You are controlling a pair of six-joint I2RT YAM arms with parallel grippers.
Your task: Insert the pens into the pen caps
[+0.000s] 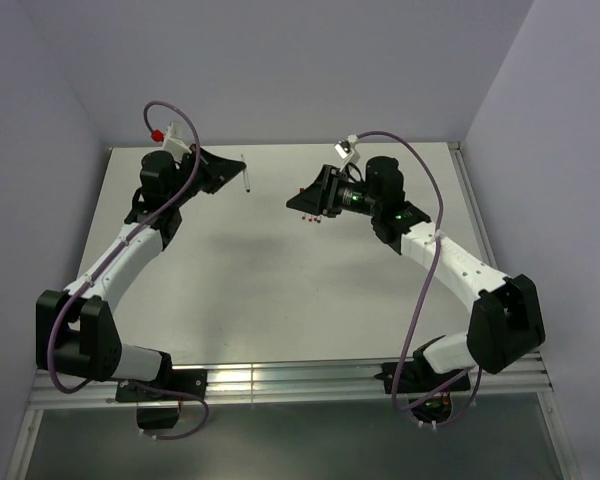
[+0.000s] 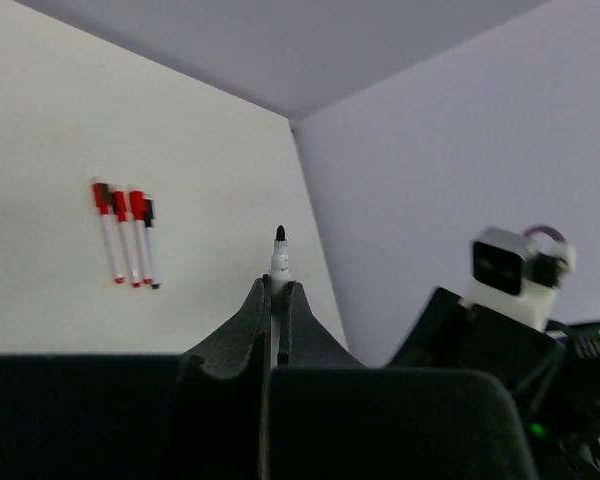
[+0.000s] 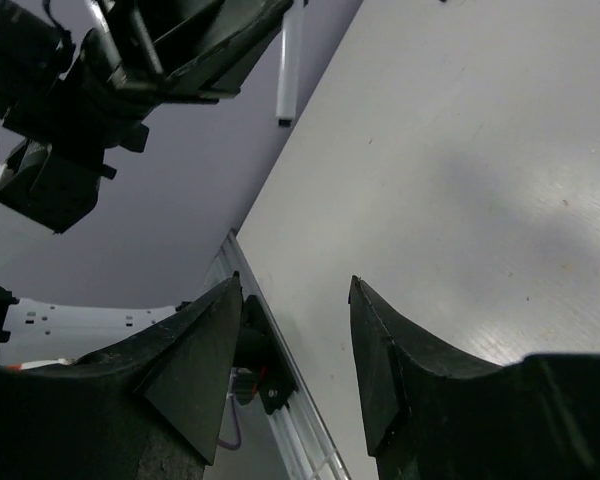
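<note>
A white, uncapped pen (image 1: 246, 176) with a black tip (image 2: 280, 234) is held level off the table, its tip toward the back, by my left gripper, which is shut on its barrel. In the right wrist view the rear part of that pen (image 3: 289, 70) shows below the left fingers, at the upper middle. My right gripper is open and empty, standing to the right of the pen in the top view. Several capped pens (image 2: 137, 240), with red and black caps, lie side by side on the table. From above, the right gripper mostly hides them. No loose cap shows now.
The white table (image 1: 265, 290) is bare across its middle and front. Grey walls close in at the back and sides, and a metal rail (image 1: 280, 378) runs along the front edge.
</note>
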